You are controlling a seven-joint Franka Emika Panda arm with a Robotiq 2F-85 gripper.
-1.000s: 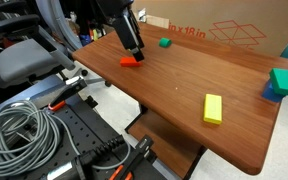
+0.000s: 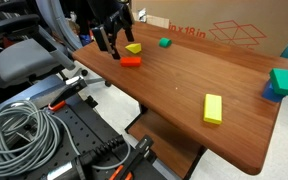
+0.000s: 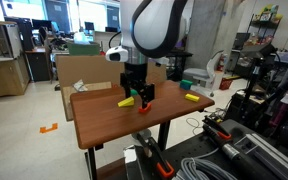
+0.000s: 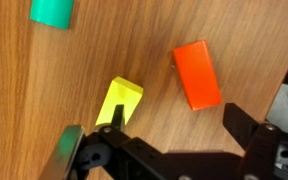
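Observation:
In the wrist view my gripper is open, its two fingers wide apart with only table showing between them. A red block [image 4: 196,75] lies on the wood ahead of the right finger. The yellow block [image 4: 119,101] lies ahead of the left finger, which hides its near end. At the upper left of that view is a green block [image 4: 52,11], cut off by the frame. Exterior view 1 has the gripper above the table's far left part, near the red block [image 2: 131,61] and yellow block [image 2: 133,48].
Towards the right of the wooden table [image 2: 169,85] lie another yellow block [image 2: 213,108] and a green block [image 2: 282,80] on top of a blue one [image 2: 272,95]. Bare wood separates them from the left group. A cardboard box [image 2: 219,20] stands behind.
In exterior view 1 my gripper has moved left, away from above the blocks. The yellow block behind the red one has come into clearer view. The blocks appear unmoved.

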